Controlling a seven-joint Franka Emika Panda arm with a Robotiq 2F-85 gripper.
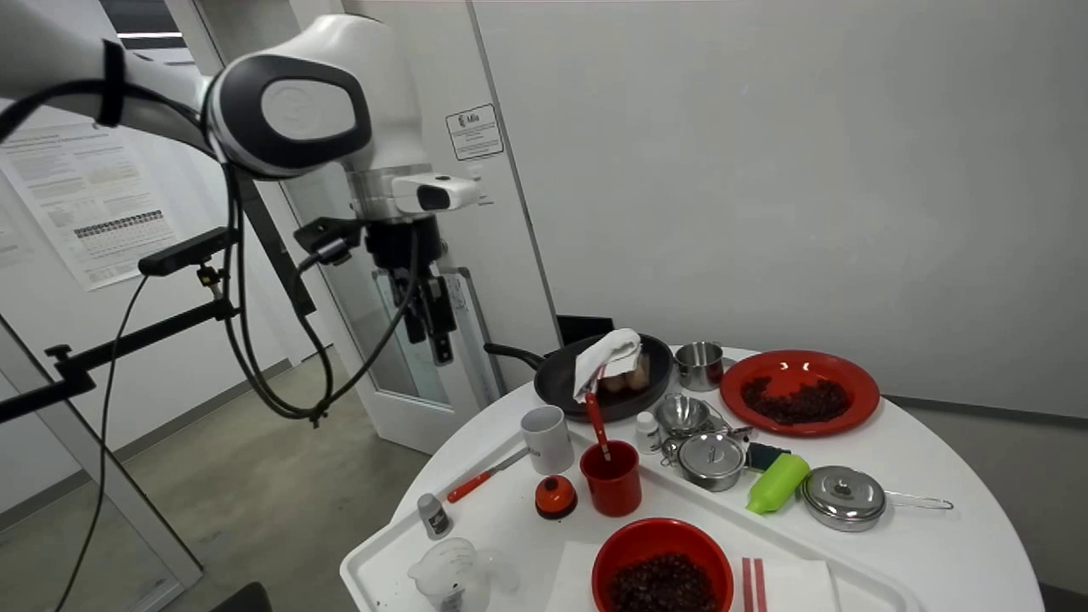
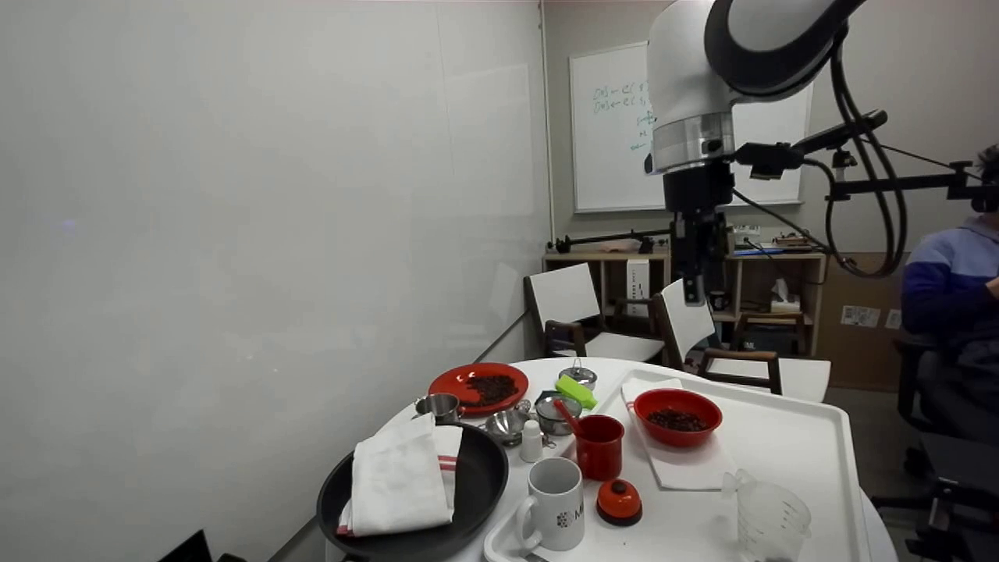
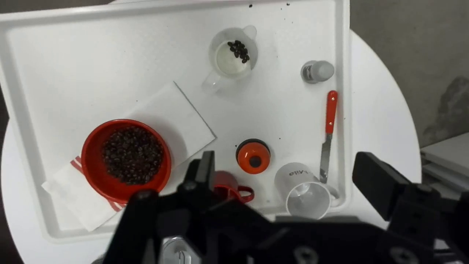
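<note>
High above the table hangs my gripper, its two fingers spread wide apart and nothing between them. From the wrist I look down on a white tray [image 3: 110,52]. On it stands a red bowl [image 3: 93,158] of dark beans, partly over a folded white cloth [image 3: 171,118] with red stripes. A clear measuring cup [image 3: 231,55] holds a few beans. Near the middle is an orange-red knob-shaped thing [image 3: 253,157]. The white mug [image 3: 303,189] and red mug [image 3: 226,182] lie at the lower edge of the wrist view, the red one partly behind a finger.
A knife [image 3: 330,114] and a grey-capped shaker [image 3: 318,71] lie along one tray side. Beyond the tray are a black pan [image 2: 482,487] with a white cloth [image 2: 398,478], a red plate [image 1: 857,393] of beans, a green bottle [image 1: 778,483] and metal pots.
</note>
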